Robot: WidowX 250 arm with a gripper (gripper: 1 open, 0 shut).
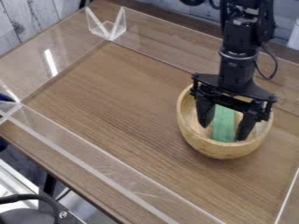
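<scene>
The black gripper (226,112) hangs over a round wooden bowl (219,147) on the right of the camera view, its two fingers reaching down into it, apart, on either side of a green object (222,129) lying inside. Whether the fingers touch the green object cannot be told. The gripper's body hides part of the bowl's back.
The wooden table (93,105) is largely bare to the left. A small clear container (107,26) stands at the back left. A dark mechanical part (26,213) shows at the bottom left corner.
</scene>
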